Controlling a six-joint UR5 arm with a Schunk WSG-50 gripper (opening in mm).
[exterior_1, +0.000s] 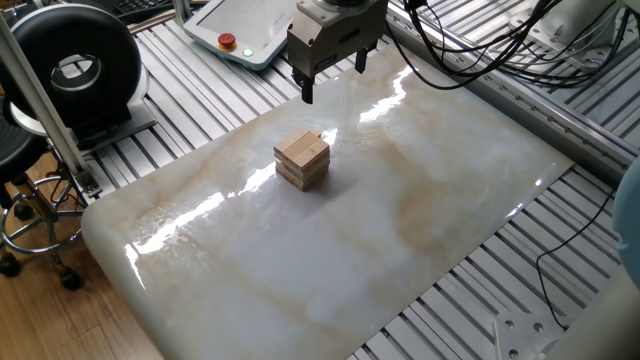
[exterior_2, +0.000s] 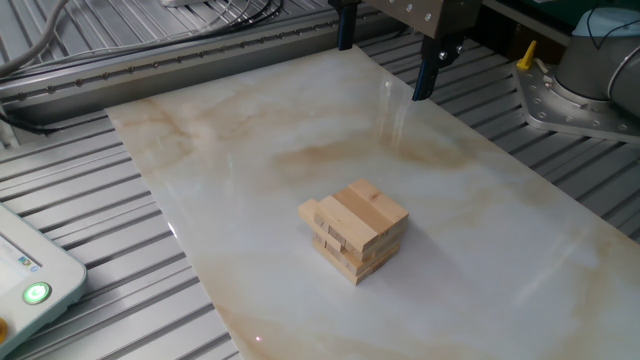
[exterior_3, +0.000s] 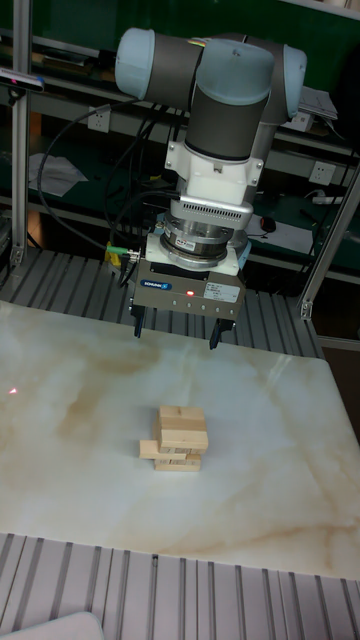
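Observation:
A small stack of pale wooden blocks (exterior_2: 362, 222) stands upright on the glossy marbled sheet. From its middle layer one block (exterior_2: 309, 212) juts out past the others, also showing at the left of the stack (exterior_3: 181, 430) in exterior view 3. My gripper (exterior_3: 177, 331) hangs above the sheet, behind the stack in that view and clear of it. Its two black fingers (exterior_2: 426, 72) are spread wide apart, and nothing is between them. In exterior view 1 the stack (exterior_1: 302, 158) sits below the gripper (exterior_1: 334, 82), with a gap separating them.
The marbled sheet (exterior_1: 300, 265) is bare around the stack. A tablet-like control panel (exterior_1: 238, 25) with a red button (exterior_1: 227, 41) lies on the slatted table beyond its edge. Black cables (exterior_1: 470, 70) run behind the gripper.

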